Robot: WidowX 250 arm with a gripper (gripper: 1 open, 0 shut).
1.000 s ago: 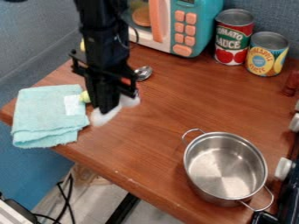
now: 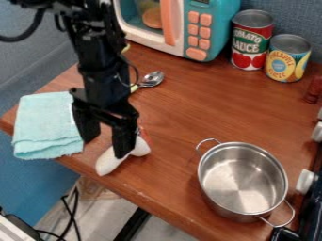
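My black gripper [image 2: 116, 132] is low over the wooden table at the left of the middle, its fingers down around a white object [image 2: 116, 162] with some red on it, which rests on the table near the front edge. Whether the fingers are closed on it I cannot tell. A folded light-blue cloth [image 2: 45, 127] lies just left of the gripper. A spoon [image 2: 151, 79] lies behind the arm.
A steel pot [image 2: 246, 179] stands at the front right. A toy microwave [image 2: 176, 24], a tomato sauce can [image 2: 250, 42] and a yellow can [image 2: 288, 58] stand at the back. The middle of the table is clear.
My gripper has come down toward the front of the table, and the white object has moved forward with it, now lower on the tabletop.
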